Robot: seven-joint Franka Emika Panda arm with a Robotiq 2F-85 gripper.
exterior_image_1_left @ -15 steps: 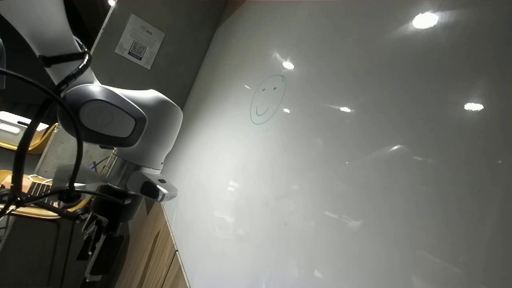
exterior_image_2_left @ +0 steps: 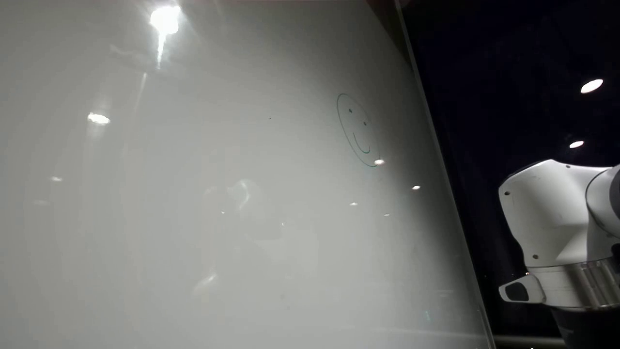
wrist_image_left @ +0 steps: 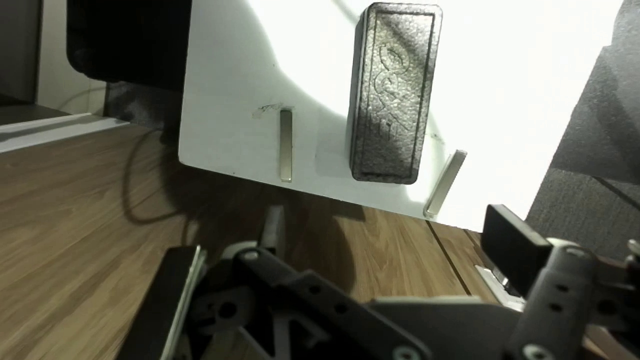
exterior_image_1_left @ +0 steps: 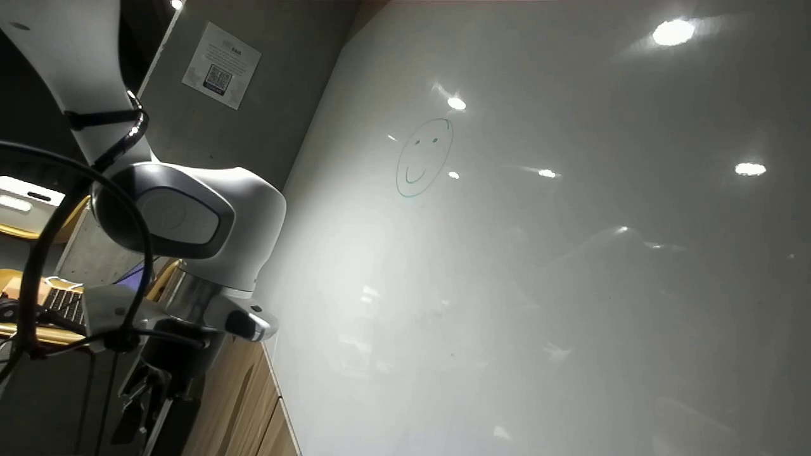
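In the wrist view a dark grey block (wrist_image_left: 396, 99) with embossed marks lies on a white panel (wrist_image_left: 234, 144). My gripper stands open short of the panel's lower edge, its two dark fingers wide apart and nothing between them. The block is ahead of the fingers, not touched by them. In exterior view 1 the gripper hangs low at the left, beside the large whiteboard (exterior_image_1_left: 570, 304), its fingertips hard to make out. A green smiley face (exterior_image_1_left: 424, 157) is drawn on the whiteboard; exterior view 2 shows the same drawing (exterior_image_2_left: 358, 130). There the gripper is out of frame.
Two short pale bars, one of them a slanted bar (wrist_image_left: 445, 183), lie on the panel flanking the block. A wooden surface (wrist_image_left: 78, 216) extends below it. A dark object (wrist_image_left: 129, 39) stands left of the panel. Black cables (exterior_image_1_left: 144, 251) loop beside the arm.
In exterior view 1 the arm and gripper have come down, with the hand tilting somewhat. The cable loop has shifted with them. The whiteboard drawing looks the same.
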